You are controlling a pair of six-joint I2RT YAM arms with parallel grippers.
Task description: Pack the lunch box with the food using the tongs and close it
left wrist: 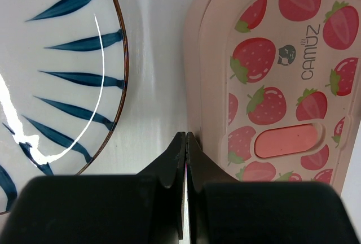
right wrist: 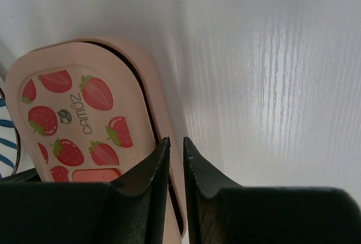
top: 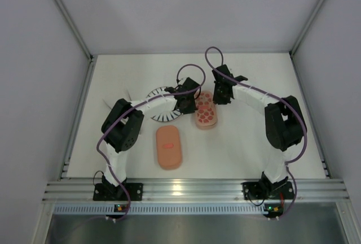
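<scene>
The pink lunch box (top: 206, 121), its lid printed with strawberries, stands in the middle of the table. My left gripper is shut with nothing between its fingers, its tips at the box's left side wall. On the other side, my right gripper has its fingers nearly together. The box's right rim shows in the narrow gap, one fingertip over the dark seam and the other just outside the wall. That seam runs between lid (right wrist: 84, 120) and base (right wrist: 153, 74) along the right side. What the box holds is hidden.
A white plate (top: 164, 116) with blue stripes lies left of the box, partly under my left arm. A plain pink lid-like piece (top: 169, 156) lies in front of it. Thin utensils (top: 128, 94) are at the far left. Clear table spreads to the right.
</scene>
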